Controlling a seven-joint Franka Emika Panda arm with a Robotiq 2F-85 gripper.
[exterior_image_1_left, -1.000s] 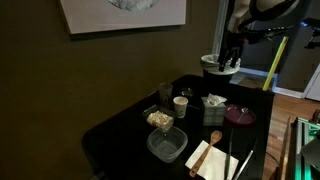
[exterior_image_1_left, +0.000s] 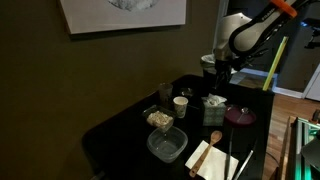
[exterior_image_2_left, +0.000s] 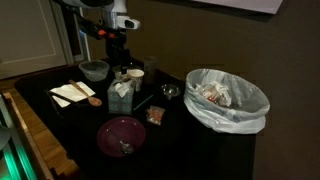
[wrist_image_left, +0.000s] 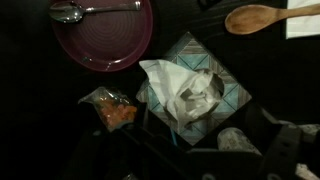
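A patterned tissue box (exterior_image_2_left: 121, 104) stands on the black table with a crumpled white tissue (wrist_image_left: 184, 90) sticking out of its top. Right over this box, my gripper (exterior_image_2_left: 120, 70) points downward, its fingertips close above the tissue. The fingers are apart, and no object shows held between them. From above, the wrist view has the tissue and box just ahead of the fingers. Exterior view 1 also shows the tissue box (exterior_image_1_left: 213, 115) below the gripper (exterior_image_1_left: 222, 84).
Beside the box lie a dark red plate (exterior_image_2_left: 121, 136) with a spoon and a small snack packet (exterior_image_2_left: 155, 115). Cups stand behind. A white-lined bin (exterior_image_2_left: 226, 115) is farther off. A wooden spoon (exterior_image_1_left: 206, 153), white napkin and clear container (exterior_image_1_left: 167, 144) occupy the other side.
In exterior view 1 my arm has come down and to the left, from high at the right to just above the tissue box. The table objects look unmoved.
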